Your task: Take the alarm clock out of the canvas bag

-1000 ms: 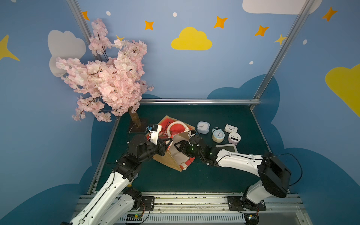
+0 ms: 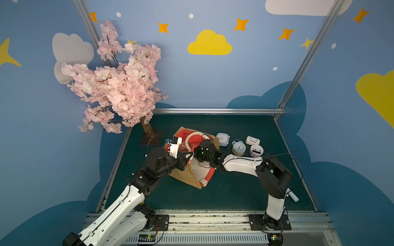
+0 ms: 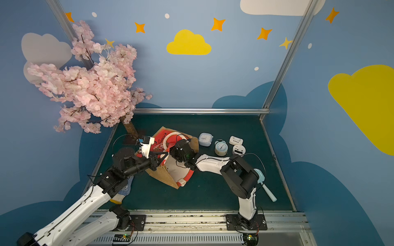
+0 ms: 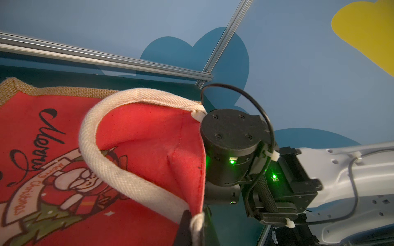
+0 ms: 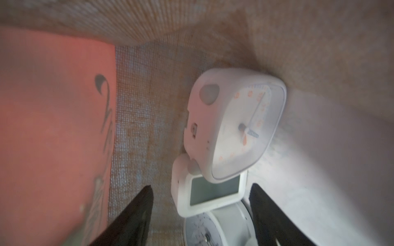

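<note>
The red and burlap canvas bag [image 2: 182, 176] lies on the table, a white rope handle [image 4: 102, 160] looping over it. My left gripper [image 2: 188, 155] is shut at the bag's edge, with a bit of rim or handle apparently at its tips in the left wrist view. My right gripper reaches into the bag, fingers apart. Inside, the right wrist view shows a white square alarm clock [image 5: 242, 123] above a small digital clock [image 5: 213, 188] and a round clock [image 5: 203, 229], with nothing clearly gripped.
Several clocks, including a blue-rimmed one [image 2: 222, 139] and a round one [image 2: 238, 148], stand right of the bag. A blossom tree [image 2: 148, 129] stands at the back left. The back strip of green table is mostly clear.
My right gripper has moved further into the bag, its arm swinging inward and toward the back. My left arm shifted slightly right along with the bag's edge.
</note>
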